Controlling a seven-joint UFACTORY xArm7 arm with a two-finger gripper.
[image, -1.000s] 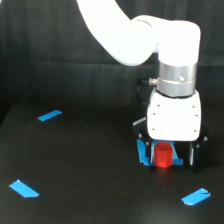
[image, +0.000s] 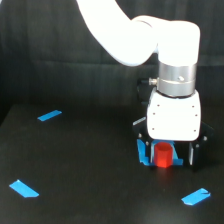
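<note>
A small red object (image: 163, 155) is low in the right part of the camera view, against strips of blue tape (image: 142, 152) on the dark surface. Above it, my gripper (image: 171, 154) points down from the white arm. Its dark fingers (image: 193, 153) look spread, one on either side of the red object. Blue tape shows between the object and the finger on the right. The gripper's white body hides whatever is directly behind it, and the dark fingers blend into the background.
Separate pieces of blue tape lie at the lower left (image: 23, 188), the upper left (image: 50, 115) and the lower right (image: 196, 197). Between them the black table (image: 85, 160) is bare. A dark curtain (image: 50, 60) hangs behind.
</note>
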